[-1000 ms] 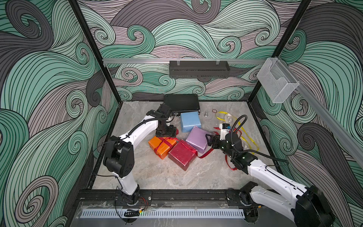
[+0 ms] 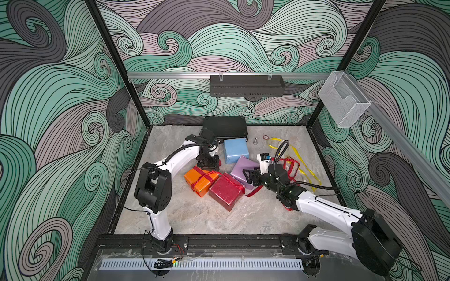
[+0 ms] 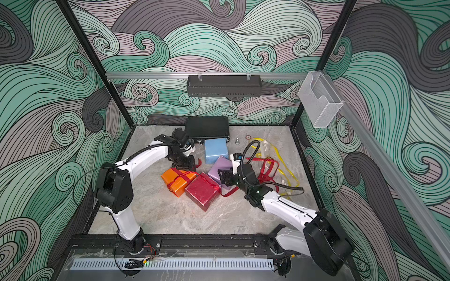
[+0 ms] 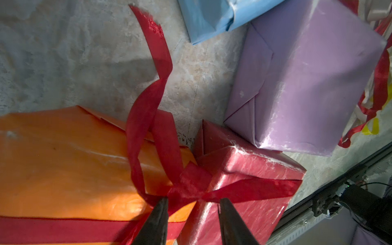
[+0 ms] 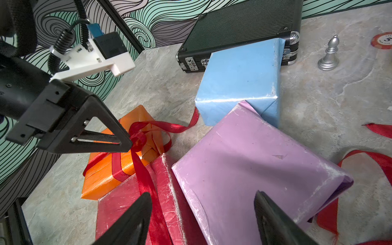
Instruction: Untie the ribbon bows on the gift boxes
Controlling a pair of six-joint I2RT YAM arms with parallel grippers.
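Note:
The orange box (image 2: 199,186) carries a red ribbon (image 5: 138,140), knotted near its back right corner. One tail (image 4: 157,57) curls out over the table, while another strip (image 4: 253,189) runs across the red box (image 2: 226,196). My left gripper stands part open at the knot (image 4: 189,181), its fingertips on either side of the ribbon as seen from its wrist. Whether they touch it, I cannot tell. Above the purple box (image 5: 257,167) and red box, my right gripper is open with nothing held. The purple box and blue box (image 5: 243,77) show no ribbon.
Loose red ribbon (image 3: 268,177) and yellow ribbon (image 2: 300,158) lie at the right. A black case (image 2: 225,127) stands at the back, with a silver chess piece (image 5: 328,55) and a chip (image 5: 383,40) to its right. The front of the table is clear.
My right gripper has moved left, from beside the purple box to over its right side. My left gripper has shifted slightly near the orange box's knot. The boxes look unmoved.

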